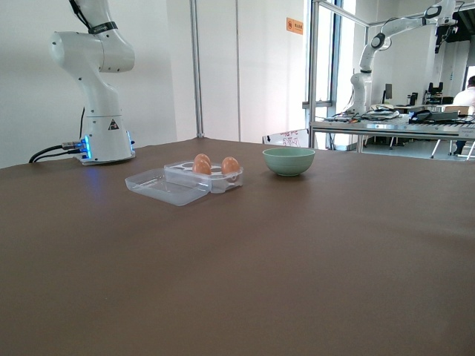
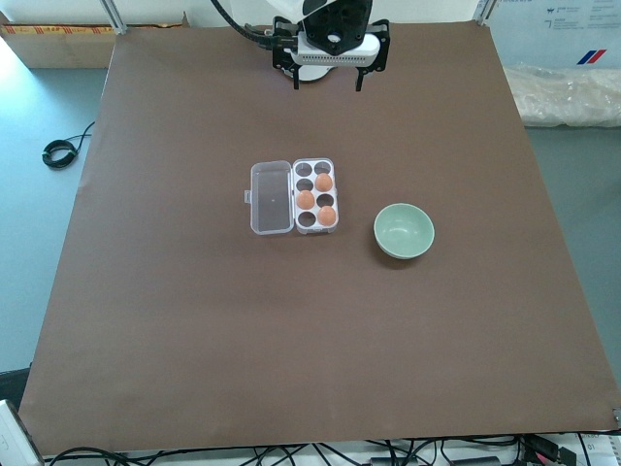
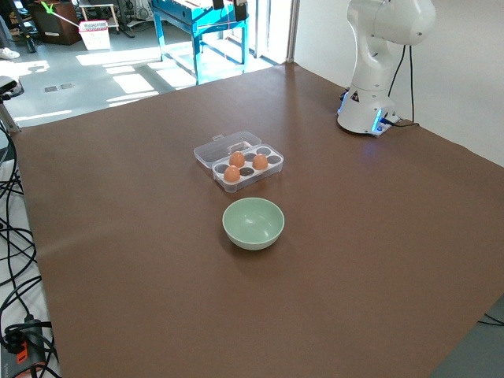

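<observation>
A clear egg box (image 2: 315, 170) lies mid-table with its lid (image 2: 271, 197) open flat. Three brown eggs sit in it, one (image 3: 260, 161) toward the arm's side. A pale green bowl (image 2: 404, 230) stands apart beside it, empty as seen from the left and right views. My gripper (image 2: 327, 82) hangs at the far table edge, above and behind both, its two black fingers wide apart with nothing between them. In the top view the gripper is out of frame and only the arm shows; in the right view its fingertips show at the top edge.
The brown table (image 2: 320, 340) is otherwise clear, with wide free room around the box and bowl. The arm base (image 3: 358, 114) stands at one edge. Cables run along the outside of the opposite edge.
</observation>
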